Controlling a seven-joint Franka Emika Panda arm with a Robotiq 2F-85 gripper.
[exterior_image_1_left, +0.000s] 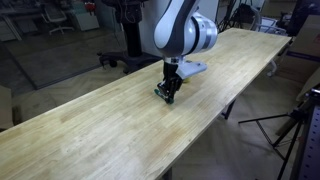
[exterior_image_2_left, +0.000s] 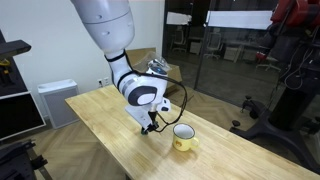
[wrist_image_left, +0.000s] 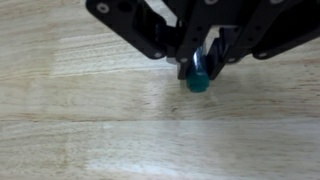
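Note:
In the wrist view, a slim object with a teal end, perhaps a marker, sits between the fingers of my gripper. The fingers are shut on it, and the fingers hide much of its length. From the first exterior view, my gripper points down close over the wooden table. A dark teal bit shows at its tips. The second exterior view has the gripper low at the table, too small to show the object clearly. A yellow mug with a pale inside stands upright beside it, apart from the fingers.
The light wooden table has wide free room in front of the arm. Its long edge drops to the floor on the right in the first exterior view. A dark cable loops off the gripper near the mug in the second exterior view.

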